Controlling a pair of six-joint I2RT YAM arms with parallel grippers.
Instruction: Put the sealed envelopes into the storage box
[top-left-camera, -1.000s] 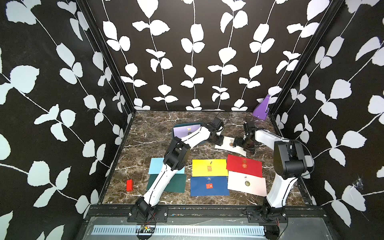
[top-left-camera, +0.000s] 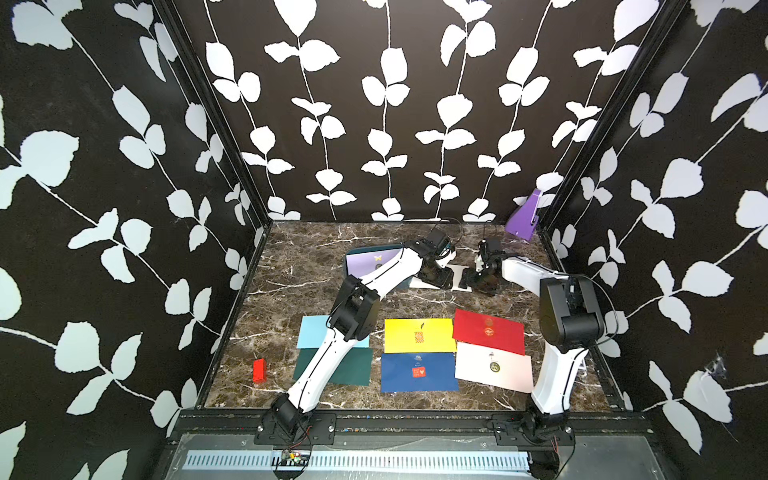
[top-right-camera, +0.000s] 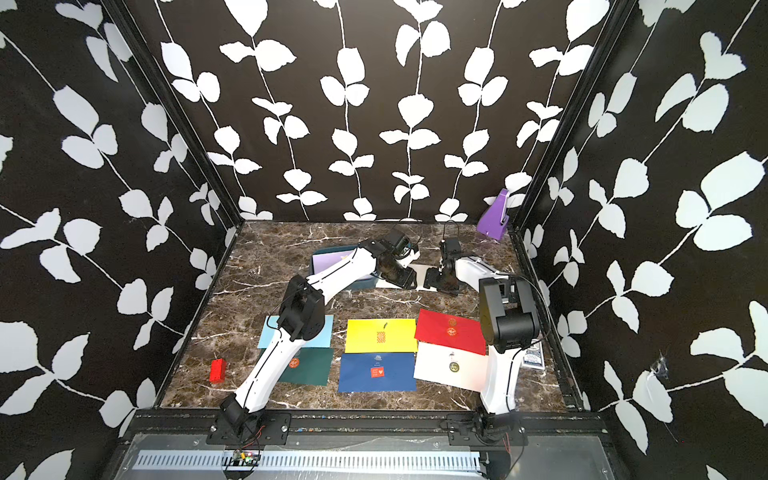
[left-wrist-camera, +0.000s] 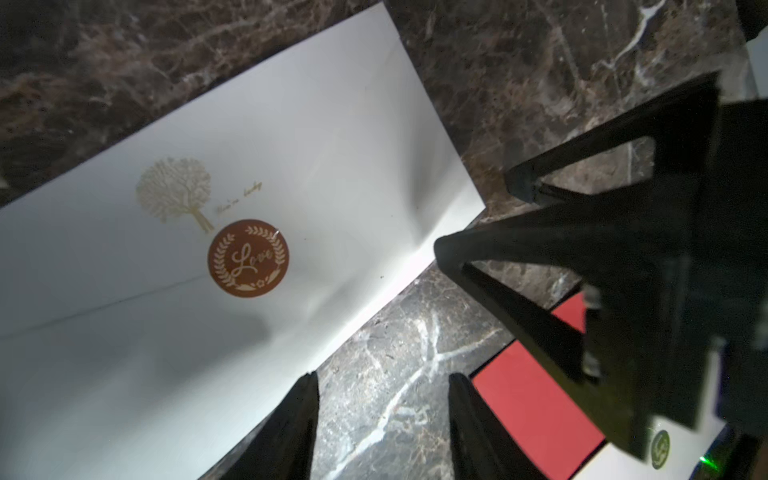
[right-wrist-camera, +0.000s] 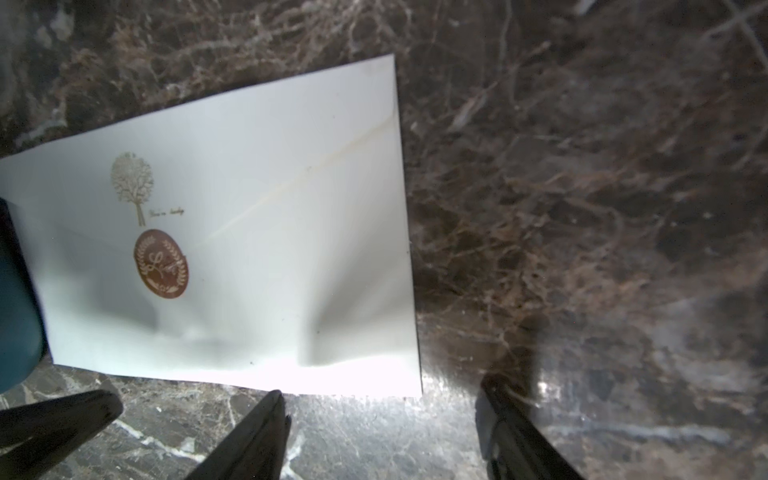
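A white envelope (right-wrist-camera: 272, 208) with a gold tree and brown Love seal lies on the table beside the storage box (top-left-camera: 352, 264), which has a lavender envelope (top-left-camera: 376, 257) inside. My left gripper is over the envelope's near edge, fingers apart, with bare table between them. My right gripper is just off the same edge at the envelope's right end; its fingers are apart again, without hold of the envelope. The two grippers are close together. Light blue (top-right-camera: 272, 328), green (top-right-camera: 312, 368), yellow (top-right-camera: 368, 332), blue (top-right-camera: 360, 376), red (top-right-camera: 456, 332) and pink (top-right-camera: 440, 368) envelopes lie in front.
A purple object (top-left-camera: 521, 216) stands in the back right corner. A small red block (top-left-camera: 258, 369) lies at the front left. The left back of the table is clear. Patterned walls enclose the sides and back.
The white envelope has shifted left toward the box and lies flatter. It has moved closer to the storage box. The right gripper has moved slightly toward the back. Its fingers have just closed at the right end of the white envelope without catching hold of it.
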